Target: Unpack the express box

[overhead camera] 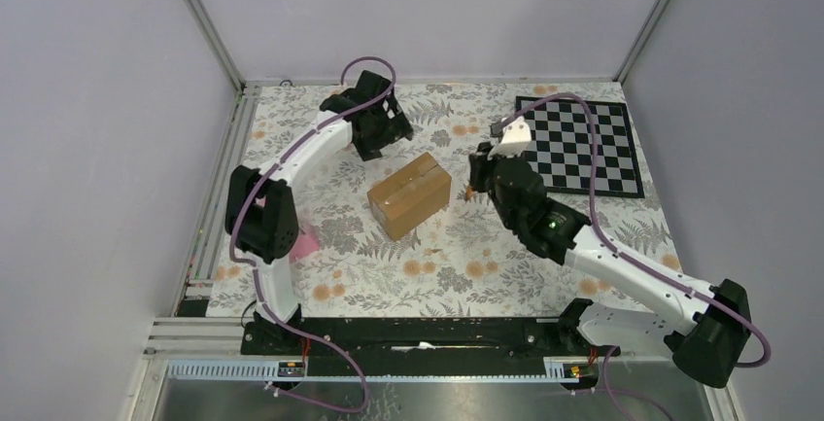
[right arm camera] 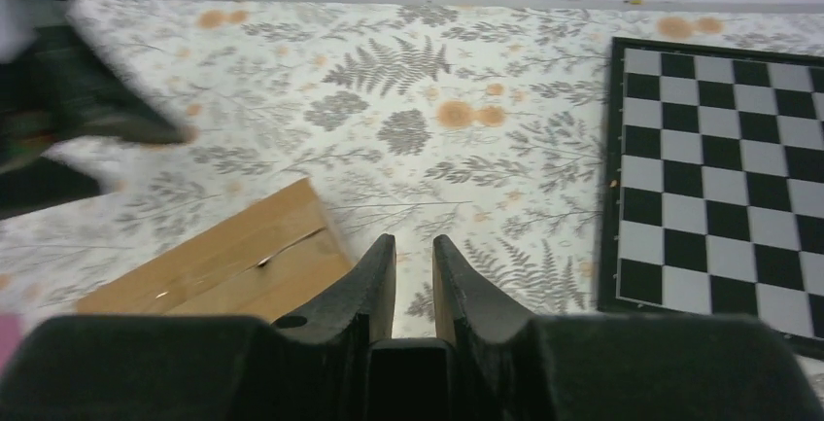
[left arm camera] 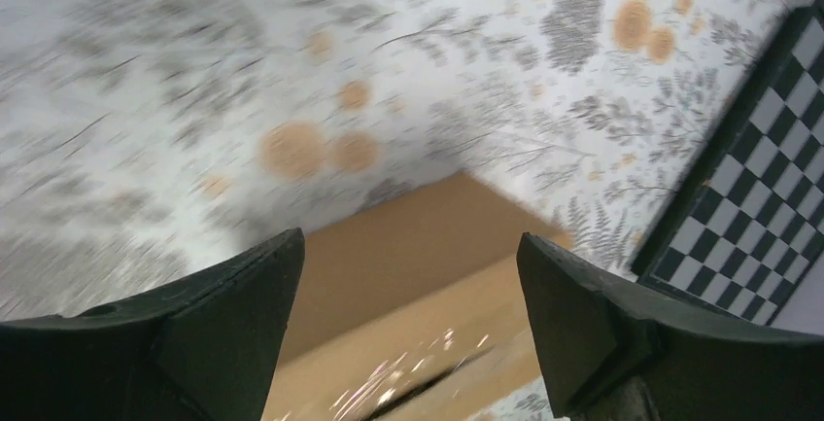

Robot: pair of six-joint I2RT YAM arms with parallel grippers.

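A brown taped cardboard box (overhead camera: 409,195) lies on the table's middle, set diagonally. Along its taped face, a dark slit shows in the left wrist view on the box (left arm camera: 428,353). My left gripper (overhead camera: 396,137) is open above and beyond the box, apart from it; nothing sits between its fingers. To the right of the box hovers my right gripper (overhead camera: 476,183), its fingers closed to a narrow gap. A small orange thing (overhead camera: 470,192) shows at its tips; its shape is mostly hidden. In the right wrist view, the fingers (right arm camera: 374,285) stand close together.
A black-and-white checkered board (overhead camera: 580,147) lies at the back right. Something pink (overhead camera: 305,241) lies at left, partly covered by the left arm. Patterned cloth is clear in front of the box. Walls bound the table behind and at both sides.
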